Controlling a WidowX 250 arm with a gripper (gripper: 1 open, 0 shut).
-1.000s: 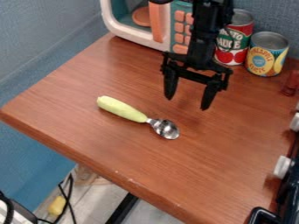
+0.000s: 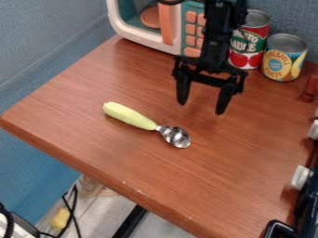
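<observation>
An ice-cream scoop point(image 2: 130, 116) with a pale yellow handle and a steel head lies on the wooden table point(image 2: 112, 167), left of centre. My black gripper point(image 2: 202, 104) hangs above the table, behind and to the right of the scoop, fingers spread open and pointing down, with nothing between them.
A white and orange toy microwave point(image 2: 133, 23) stands at the back, beside cans point(image 2: 282, 62) at the back right. A small red object point(image 2: 310, 91) sits at the right edge, above a black appliance point(image 2: 293, 218) with white knobs. The table's left and front are clear.
The scoop has not moved.
</observation>
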